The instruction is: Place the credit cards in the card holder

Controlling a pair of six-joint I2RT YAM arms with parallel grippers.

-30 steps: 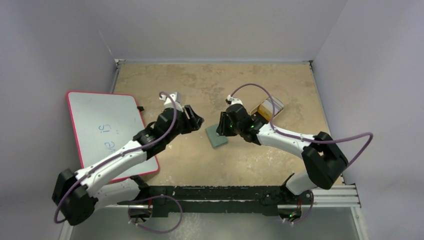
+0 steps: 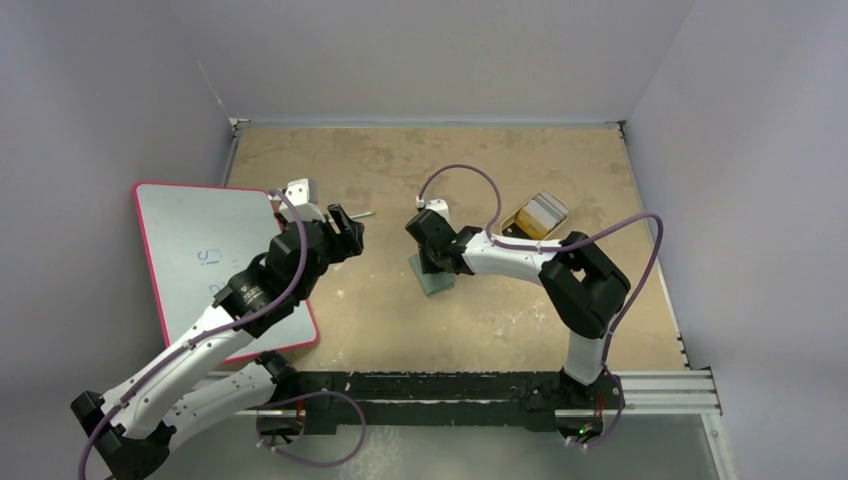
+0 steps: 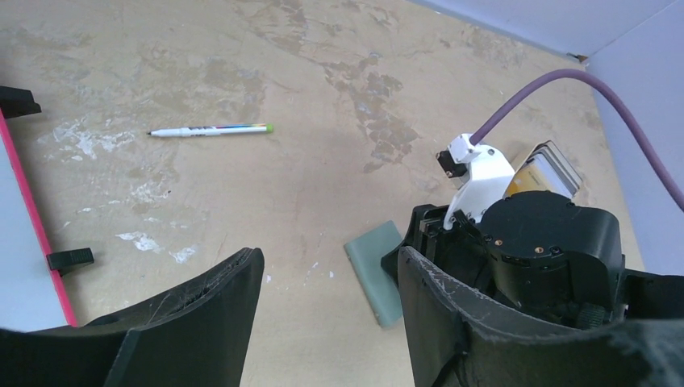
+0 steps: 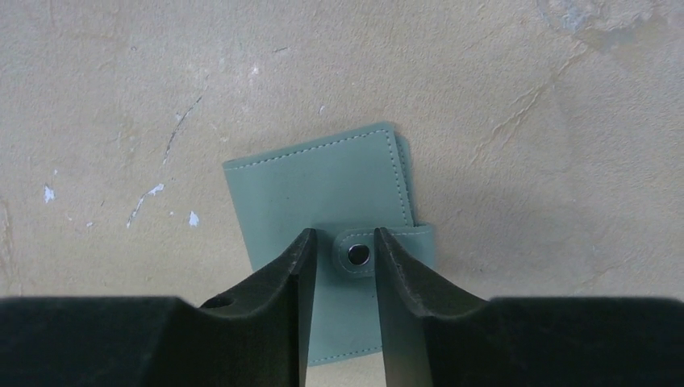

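The grey-green card holder (image 4: 314, 193) lies closed on the table, its strap and round snap (image 4: 359, 255) facing up. Right over it is my right gripper, fingers part open around the snap area, with no visible grip on the holder. In the left wrist view the holder (image 3: 379, 270) is partly hidden by the right arm. My left gripper is open and empty, above the table to the left of the holder. Cards stand in a small box (image 3: 544, 171) behind the right arm; in the top view the box (image 2: 540, 215) sits at the right.
A whiteboard with a pink rim (image 2: 225, 265) covers the left side. Near it lies a white marker (image 3: 210, 130) with a green end. The table's back middle (image 2: 400, 150) and front middle are clear.
My right gripper has moved left over the card holder. The left gripper has drawn back to the left, away from the holder. The holder has not visibly moved.
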